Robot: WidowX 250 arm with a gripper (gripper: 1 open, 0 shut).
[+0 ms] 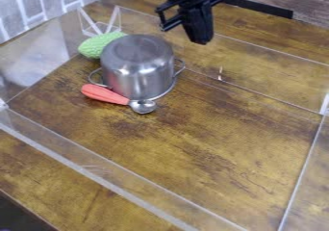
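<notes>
My black gripper (198,28) hangs at the top centre, above and behind a steel pot (137,64). It is shut, with nothing visible between its fingers. The pot stands on the wooden table at the left, with wire handles at its sides. A red-handled spoon (110,94) lies in front of the pot, its steel bowl to the right. A green textured object (94,45) sits behind the pot at the left, near some white prongs.
Clear plastic walls border the work area on the left, front and right. The wooden table (218,158) is bare across the middle and right.
</notes>
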